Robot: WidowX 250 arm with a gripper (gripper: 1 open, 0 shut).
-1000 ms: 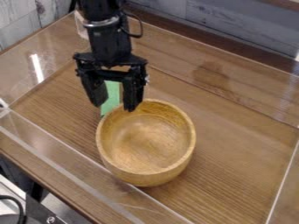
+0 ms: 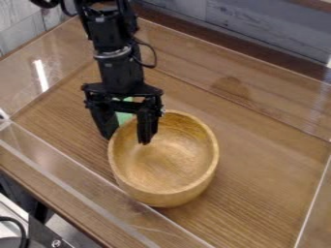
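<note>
A black robot arm comes down from the upper left to my gripper [image 2: 126,121], which stands open over the left rim of a tan oval bowl [image 2: 165,169]. A green object [image 2: 127,103] is behind the gripper, partly hidden by it. The bowl looks empty.
The wooden table [image 2: 253,116] is clear to the right and behind. A pale edge runs along the table's left side, with dark cables at the lower left.
The arm has moved down, with the gripper lower in the view and covering more of the green object. The bowl looks about the same.
</note>
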